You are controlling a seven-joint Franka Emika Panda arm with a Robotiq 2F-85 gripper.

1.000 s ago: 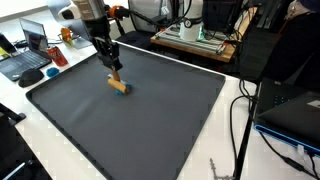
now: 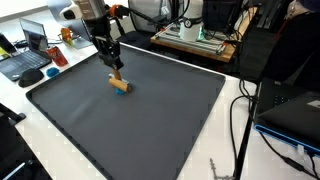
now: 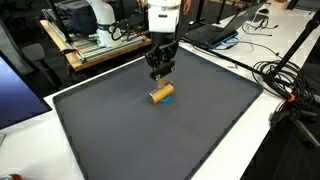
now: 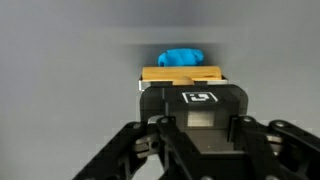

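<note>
A light wooden mallet-like piece (image 3: 161, 95) has a thick cylindrical head and a short upright handle. My gripper (image 2: 115, 68) is above it, pointing down and shut on the handle. A small blue object (image 3: 166, 100) shows beside and partly under the head. In the wrist view the wooden head (image 4: 158, 73) spans crosswise in front of the gripper body, and the blue object (image 4: 181, 57) lies just beyond it. The gripper body hides most of the handle there. Whether the head touches the blue object cannot be told.
The dark grey mat (image 2: 125, 125) is otherwise bare, with wide free room toward the front and right. A laptop (image 2: 36, 38) and a red drink can (image 2: 57, 56) stand off its left side. Cables (image 2: 238, 110) lie beyond its right edge.
Nothing else visibly moved.
</note>
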